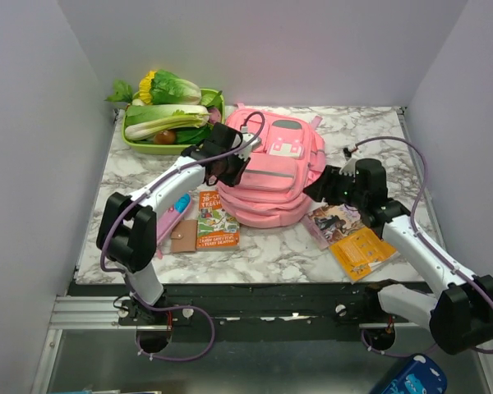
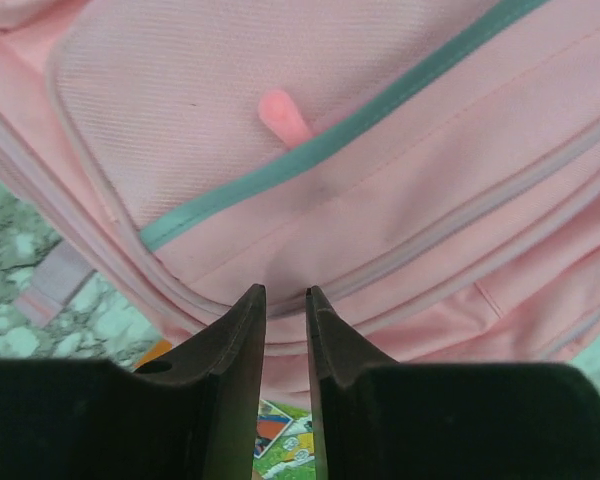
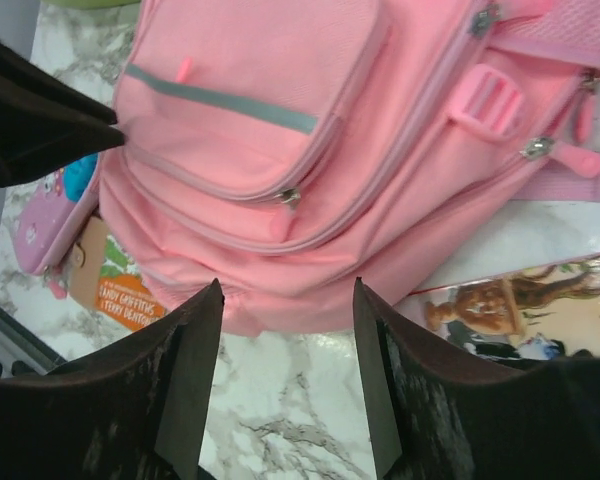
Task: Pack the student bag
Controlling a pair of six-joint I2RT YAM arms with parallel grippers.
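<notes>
A pink student bag (image 1: 267, 172) lies front side up in the middle of the marble table. My left gripper (image 1: 232, 182) is above its left side, close to the front pocket. In the left wrist view the fingertips (image 2: 252, 300) stand a little apart, with nothing seen between them and pink fabric behind. At the bag's right edge is my right gripper (image 1: 311, 195); its fingers (image 3: 205, 320) are wide open and empty, over the lower side of the bag. Zip pulls (image 3: 288, 197) hang along the bag's seams. Whether the main compartment is open, I cannot tell.
Left of the bag are a green-orange book (image 1: 218, 230), a brown notebook (image 1: 184, 235) and a pink pencil case (image 1: 168, 223). A magazine (image 1: 338, 222) and a yellow book (image 1: 366, 253) lie at the right. Behind stands a green vegetable basket (image 1: 160, 149). Bare table shows at far right.
</notes>
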